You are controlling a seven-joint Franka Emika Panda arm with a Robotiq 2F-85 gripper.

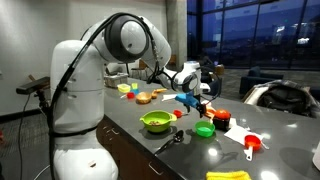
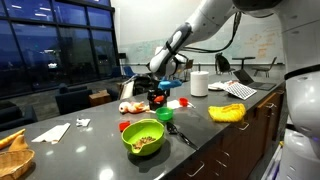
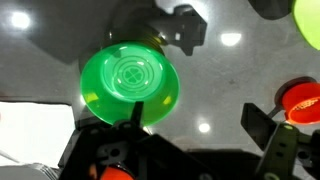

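Observation:
A small green bowl stands on the dark table, empty as far as the wrist view shows. In the wrist view the same bowl fills the left of the picture, partly behind one finger. My gripper is open, with nothing held between its fingers. It hangs above the table near the bowl, clear of it, as exterior view 1 also shows the gripper up and to the bowl's left. A larger green bowl with food-like pieces inside stands nearer the table edge.
A black utensil lies between the bowls and the edge. A red pot is behind, with white paper beside it. A red cup and a yellow cloth also lie on the table. Bare surface shows at exterior view 1's right.

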